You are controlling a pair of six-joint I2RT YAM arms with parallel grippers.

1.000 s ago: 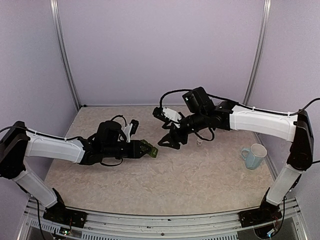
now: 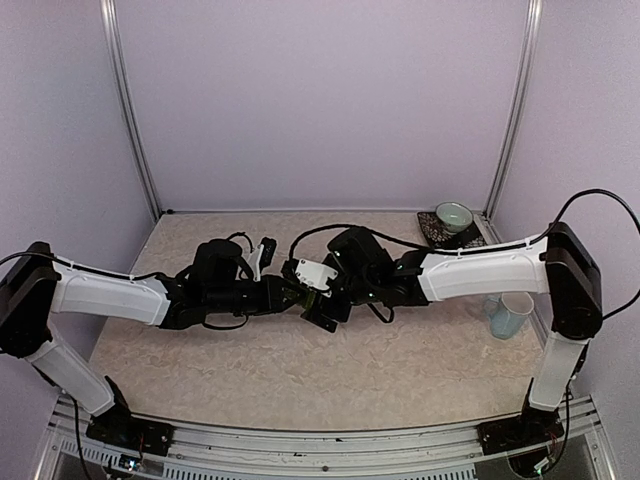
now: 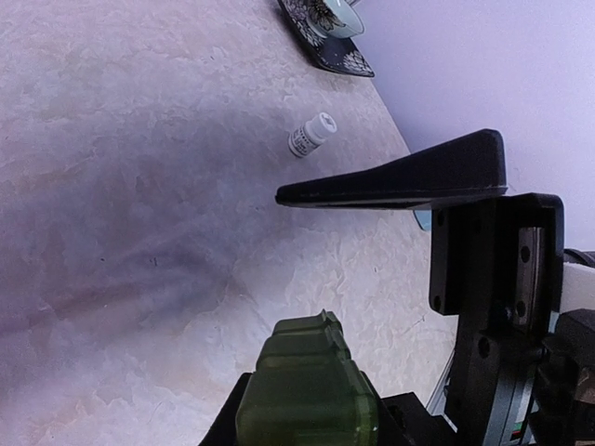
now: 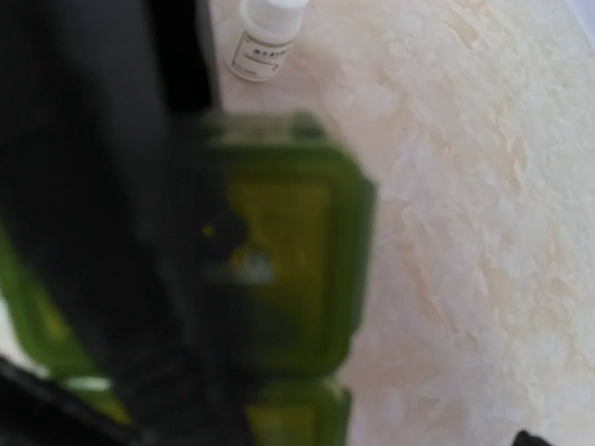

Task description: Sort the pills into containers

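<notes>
A green pill container (image 3: 307,390) with several lidded compartments is held by my left gripper (image 2: 288,294), which is shut on it near the table's middle. My right gripper (image 2: 322,305) stands open right at the container; in the right wrist view a blurred dark finger lies across the green lids (image 4: 288,260), and whether it touches them is unclear. A small white labelled bottle stands on the table beyond, also in the right wrist view (image 4: 263,46).
A dark patterned tray (image 2: 432,228) with a pale green bowl (image 2: 453,215) sits at the back right. A light blue mug (image 2: 510,316) stands near the right edge. The table's front is clear.
The right arm has moved down and left, bringing its gripper from apart to right at the green container. The left arm has barely moved.
</notes>
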